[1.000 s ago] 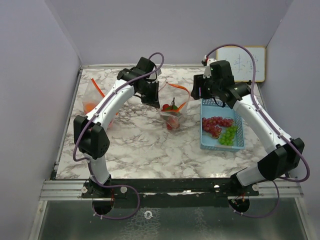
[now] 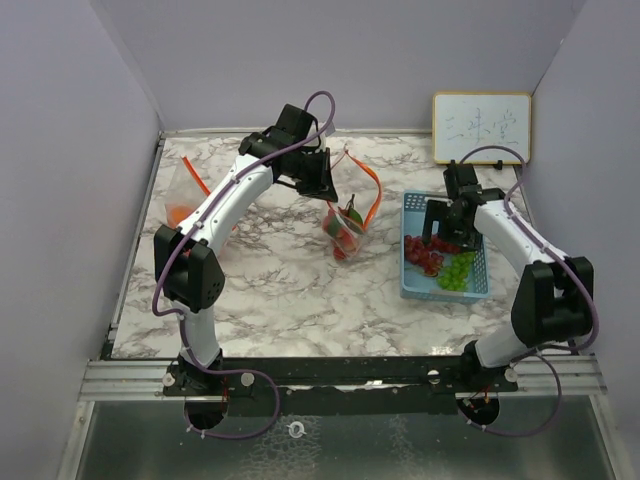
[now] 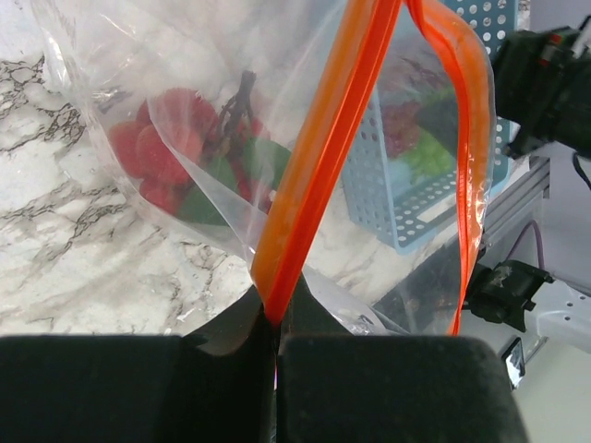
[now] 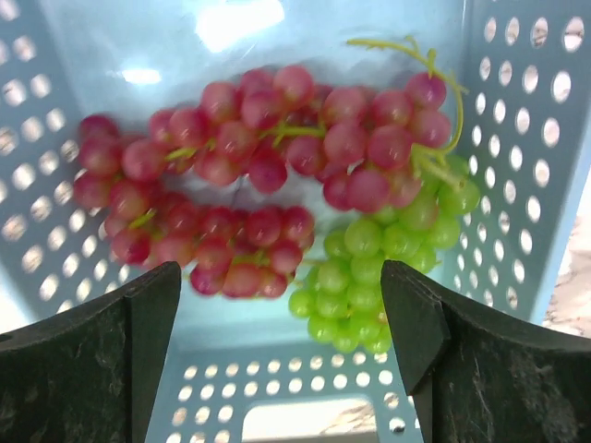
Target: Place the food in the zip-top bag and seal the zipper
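Observation:
The clear zip top bag hangs in the middle of the table, its mouth spread. My left gripper is shut on its orange zipper edge. Red fruit with green leaves lies inside the bag. To the right, a blue basket holds red grapes and green grapes. My right gripper is open over this basket, nothing between its fingers. In the right wrist view, the smaller red bunch and the green bunch lie between and beyond the fingertips.
Another clear bag with an orange zipper lies at the table's left. A whiteboard is at the back right. Bare marble table stretches in front of the bag. Perforated walls surround the grapes.
My right gripper has gone from beside the bag to over the grapes in the basket. The left gripper shifted slightly right with the bag edge.

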